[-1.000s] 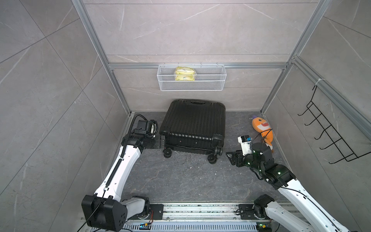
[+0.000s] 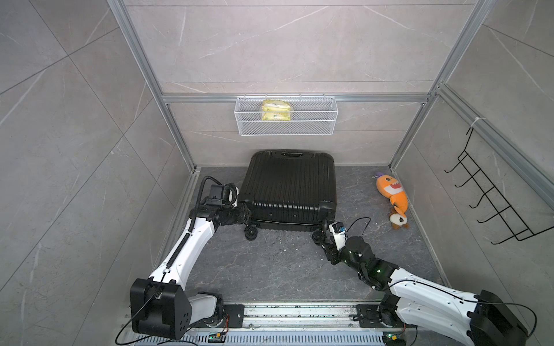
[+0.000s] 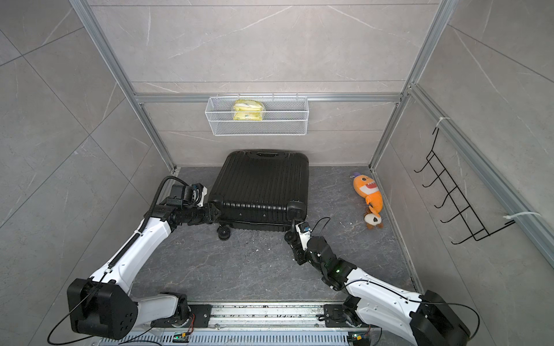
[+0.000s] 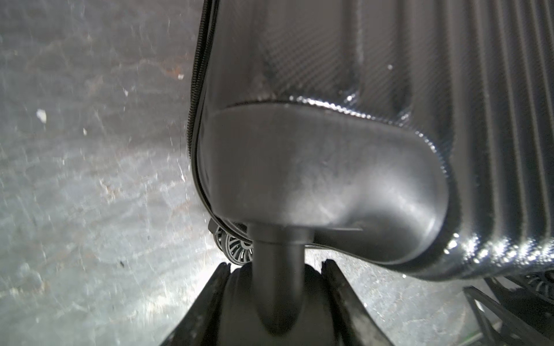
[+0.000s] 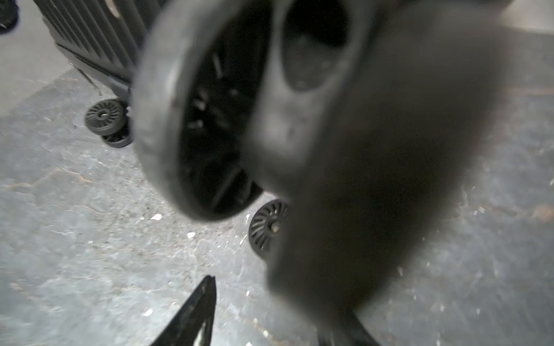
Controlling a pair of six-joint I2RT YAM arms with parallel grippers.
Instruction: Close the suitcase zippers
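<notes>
The black ribbed suitcase (image 2: 286, 184) lies flat against the back wall, wheels toward me. My left gripper (image 2: 242, 214) is at its near left corner; in the left wrist view its part-open fingers flank the wheel mount (image 4: 277, 276), with the zipper track (image 4: 199, 75) along the side. My right gripper (image 2: 326, 241) is at the near right wheel; in the right wrist view that wheel (image 5: 161, 115) looms blurred over the spread fingers. No zipper pull is clearly visible.
A white wire basket (image 2: 311, 118) with a yellow packet hangs on the back wall. An orange plush toy (image 2: 392, 193) lies at the right, beside a black hook rack (image 2: 496, 207) on the wall. The floor in front of the suitcase is clear.
My right gripper has moved left to the near right wheel. The left arm has shifted slightly at the left corner, and the suitcase has moved a little.
</notes>
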